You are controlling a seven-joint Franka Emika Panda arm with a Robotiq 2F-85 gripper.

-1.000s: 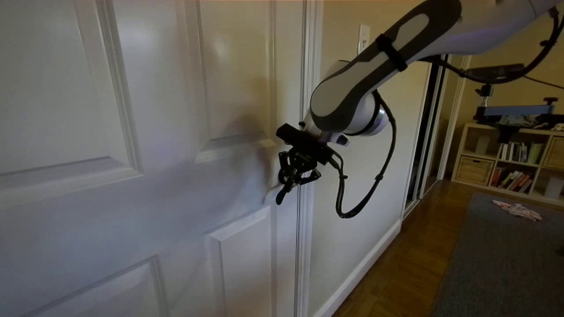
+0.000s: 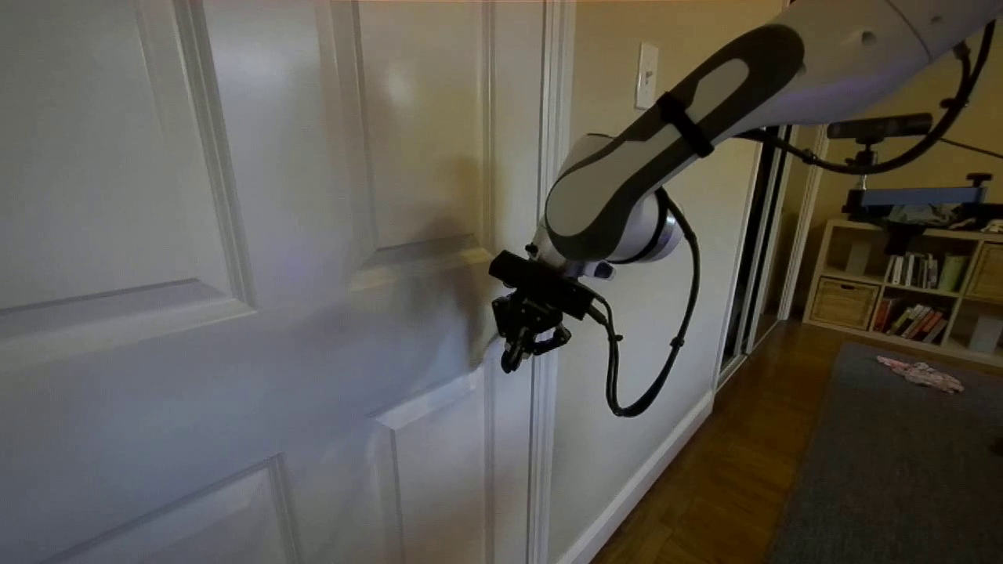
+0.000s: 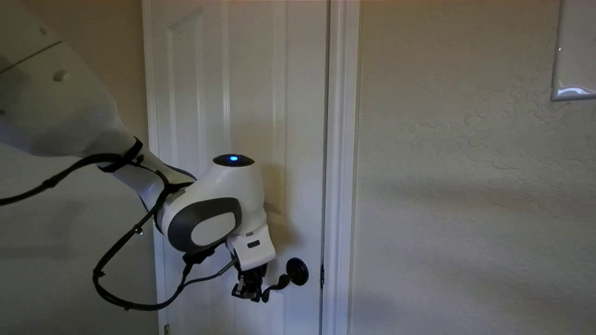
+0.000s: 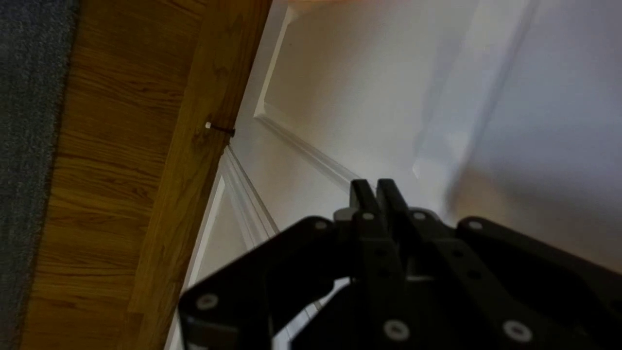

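A dark curved door handle [image 3: 280, 283] stands out from its round black base on the white door [image 3: 304, 184]. Beside the handle's free end, in exterior view 2, is my gripper [image 3: 255, 297], pointing down. Whether they touch I cannot tell. From the wrist view, the gripper is shut: its two black fingertips sit side by side with only a sliver between them and nothing held. The handle cannot be made out there. In exterior view 1 the gripper [image 2: 514, 362] hangs close to the door near its frame, largely covering the handle area.
The door frame [image 3: 341, 167] and a bare wall [image 3: 475, 223] lie right of the door. A cable [image 2: 691, 319] loops below the arm. Floor [image 2: 729, 479] and a grey rug [image 2: 893, 460] are open; a bookshelf [image 2: 860, 282] stands far back.
In exterior view 1 the arm and gripper have gone lower.
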